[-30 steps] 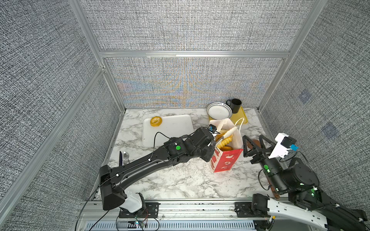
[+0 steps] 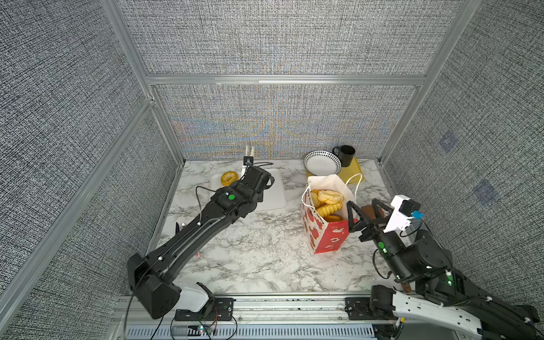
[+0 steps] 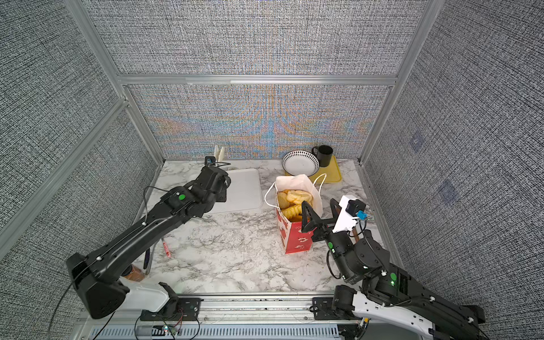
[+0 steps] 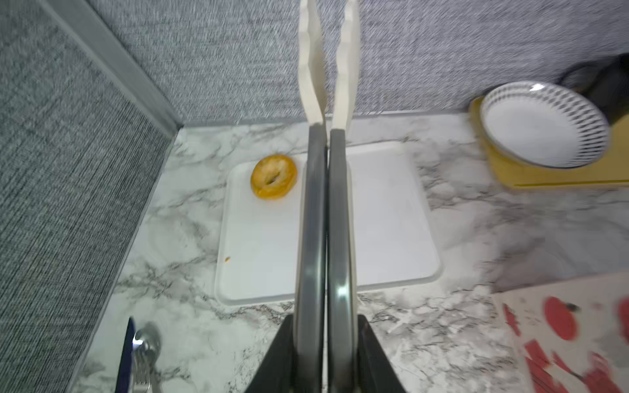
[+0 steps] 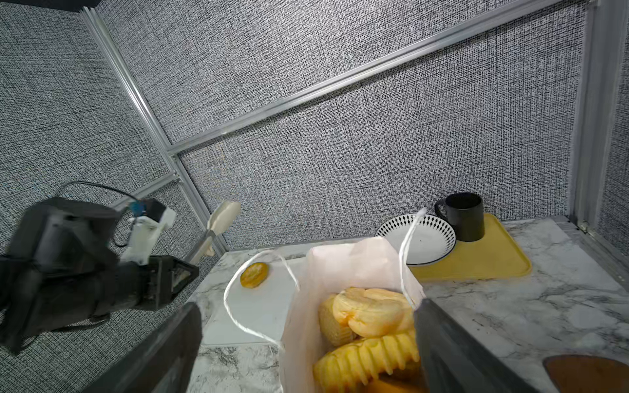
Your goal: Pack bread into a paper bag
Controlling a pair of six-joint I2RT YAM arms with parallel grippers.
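Tongs (image 4: 315,216) with metal arms and pale tips are gripped in my left gripper; their tips are close together with nothing between them. Past them, a ring-shaped golden bread (image 4: 274,176) rests in the back left part of the white tray (image 4: 252,268), hidden behind my arm in the top right view. The red-and-white paper bag (image 2: 331,240) stands upright with its mouth open and handles up. Several breads (image 5: 370,313) fill its inside. My right gripper (image 2: 362,204) is open and empty at the bag's right front edge.
A patterned plate (image 2: 322,163) and black mug (image 2: 344,155) sit on a yellow tray (image 5: 504,252) at the back right. A brown object (image 5: 586,373) lies right of the bag. Cutlery (image 4: 144,347) lies at the left. The counter before the white tray has a small pink-red item on it.
My left gripper has swung with the tongs from over the bag leftward to above the white tray. My right gripper has shifted slightly left, closer to the bag.
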